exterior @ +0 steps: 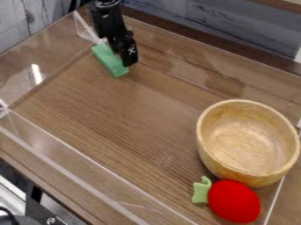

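Observation:
My black gripper (125, 53) reaches down from the top of the camera view, its tip just right of and above a small green block (109, 61) on the wooden table at the upper left. The gripper stands open; whether it touches the block cannot be told, as it partly hides it.
A large tan bowl (247, 139) sits at the right. A red plush vegetable (234, 200) with a green stem lies at the bottom right. The middle and lower left of the wooden table (129, 132) are clear. Walls bound the back.

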